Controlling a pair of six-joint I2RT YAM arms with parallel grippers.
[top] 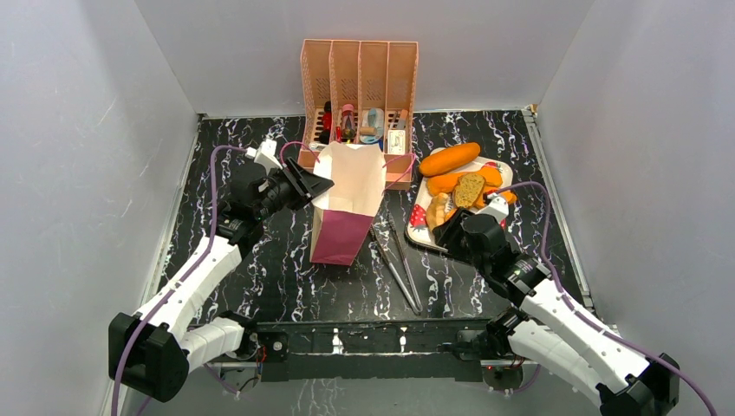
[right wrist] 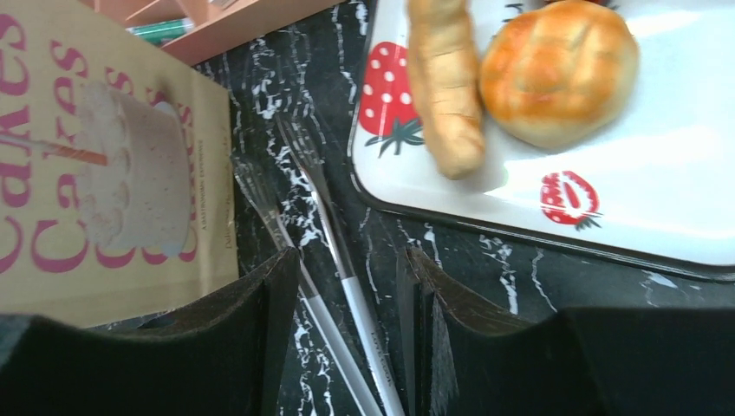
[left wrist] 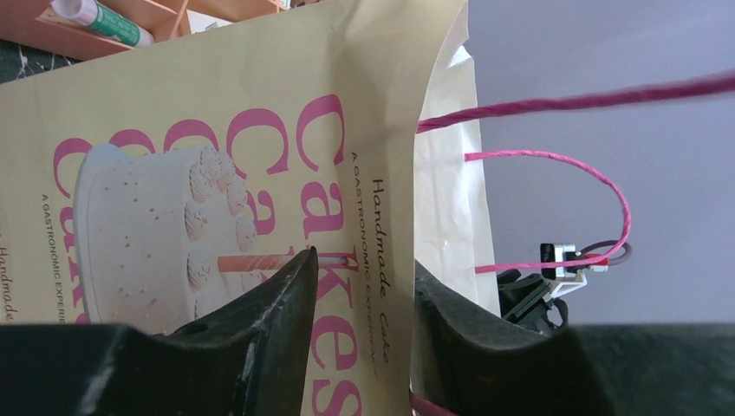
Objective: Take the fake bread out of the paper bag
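The paper bag [top: 342, 230], cream and magenta with pink handles, stands open at the table's middle; its top view shows an empty-looking cream interior. My left gripper is at the bag's upper left edge, the printed rim running between its fingers; whether it grips is unclear. My right gripper hangs over the table near the tray's front-left corner, fingers apart, nothing between them. Several fake breads lie on the white tray [right wrist: 659, 199], among them a long loaf [top: 449, 159] and a slice [top: 468, 191]. Metal tongs [right wrist: 360, 321] lie between bag and tray.
A peach organizer [top: 386, 78] with small items stands at the back, behind the bag. The table is clear to the front left. Grey walls enclose the sides and back.
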